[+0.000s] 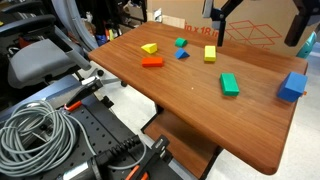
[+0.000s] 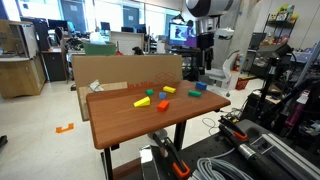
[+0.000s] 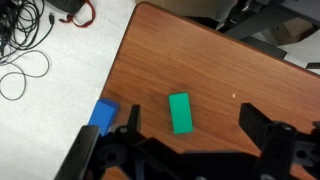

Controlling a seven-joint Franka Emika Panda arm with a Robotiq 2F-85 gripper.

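My gripper hangs above the wooden table, open with nothing between its fingers. In the wrist view, an oblong green block lies on the table between my spread fingers as seen from above, a little ahead of the line joining the tips. Beside the left finger is a larger blue block. Exterior view 1 shows the same green block and the blue block apart on the tabletop, both below my gripper and untouched.
Farther along the table lie a yellow block, a small blue piece, a small green piece, another yellow piece and a red block. A cardboard panel stands along one side. The table's near corner is bare.
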